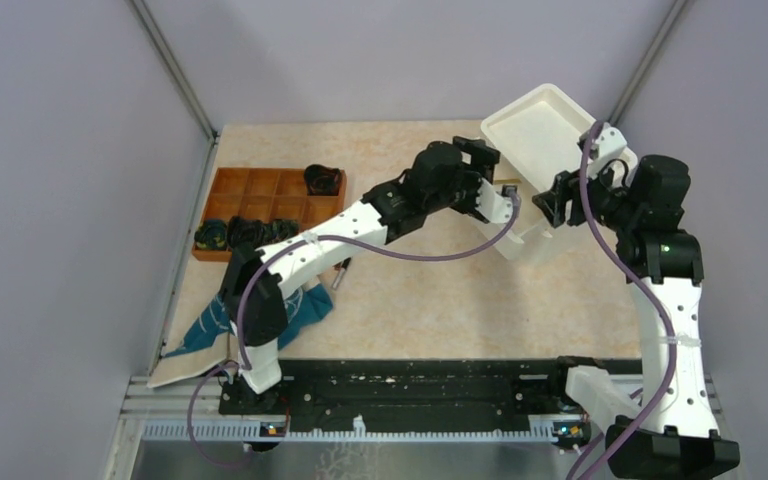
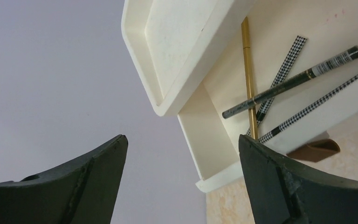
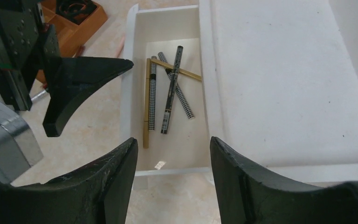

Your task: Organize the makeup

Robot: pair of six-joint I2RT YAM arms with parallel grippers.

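The white makeup box stands on the right of the table, its lid raised beside it. Inside lie several pencils: two gold ones, a dark one and checked ones, crossing one another. My left gripper is open at the box's edge, with nothing between its fingers. My right gripper is part open above the near end of the box, empty.
An orange divided organizer with dark items stands left. A marker lies beside it, and a blue cloth at the front left. The middle front of the table is clear.
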